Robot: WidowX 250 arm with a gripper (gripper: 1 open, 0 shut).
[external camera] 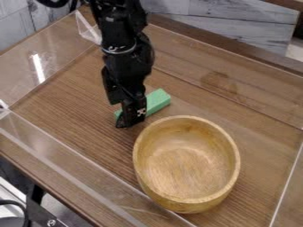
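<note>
My black gripper [129, 110] hangs down over a green block [155, 102] in the middle of the camera view, its lower end low at the block's left part, which it partly hides. The detail of the fingertips is dark and hard to make out; whether they touch the block cannot be told. An empty tan oval bowl [187, 164] sits just below and right of the block.
The wooden table [243, 93] is clear to the right and on the left. A clear plastic object [88, 25] is at the back left, partly behind the arm. A black cable lies at the lower left corner.
</note>
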